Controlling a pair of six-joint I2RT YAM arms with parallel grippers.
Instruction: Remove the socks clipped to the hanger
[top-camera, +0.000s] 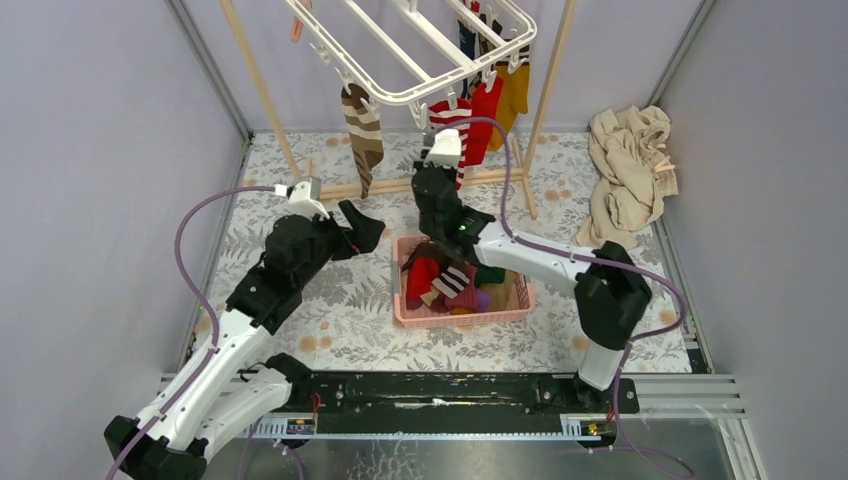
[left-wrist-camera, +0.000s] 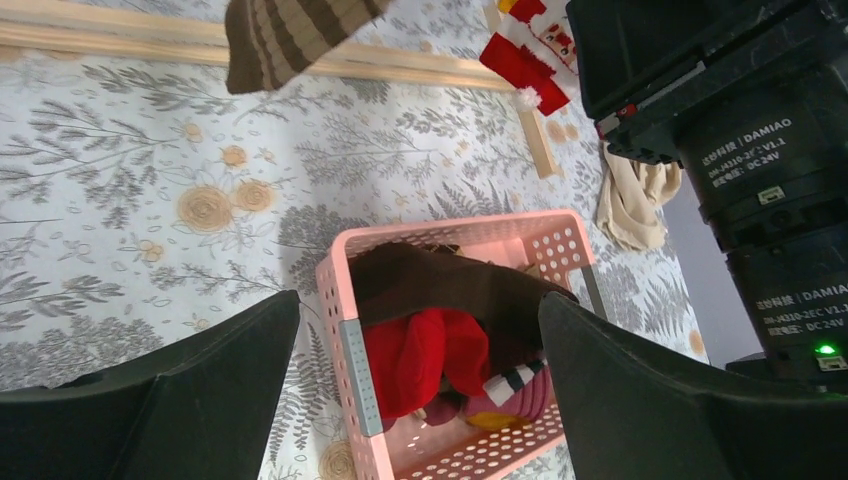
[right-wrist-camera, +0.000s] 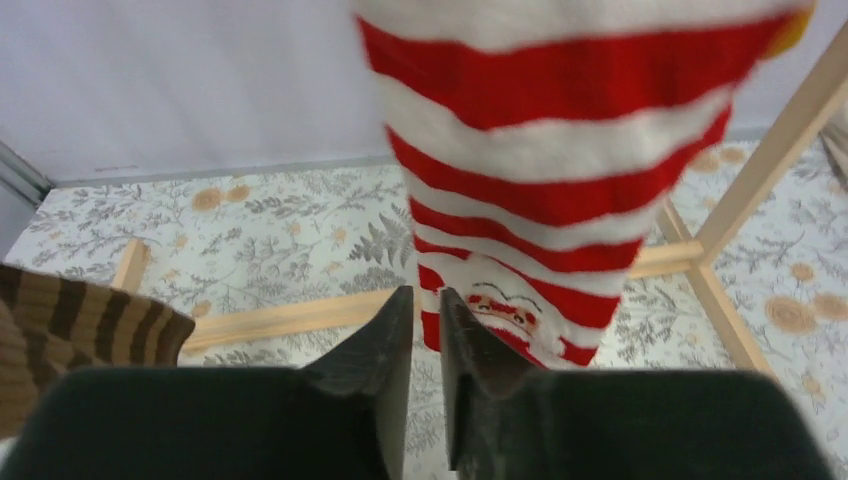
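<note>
Clips on the white hanger (top-camera: 411, 98) hold several socks along its front and right side. A brown striped sock (top-camera: 362, 130) hangs at the front left. The red-and-white striped sock (right-wrist-camera: 530, 185) hangs close in front of my right gripper. Those fingers (right-wrist-camera: 395, 350) are nearly together, with a narrow gap where the sock's lower left edge shows; whether they pinch it cannot be told. My left gripper is wide open and empty, left of and above the pink basket (top-camera: 465, 319).
Several socks, including a red one (left-wrist-camera: 420, 350) and a dark brown one (left-wrist-camera: 450, 290), lie in the basket. A beige cloth (top-camera: 628, 175) is heaped at the right. Wooden stand legs (top-camera: 553, 70) flank the hanger. Floor at the left is clear.
</note>
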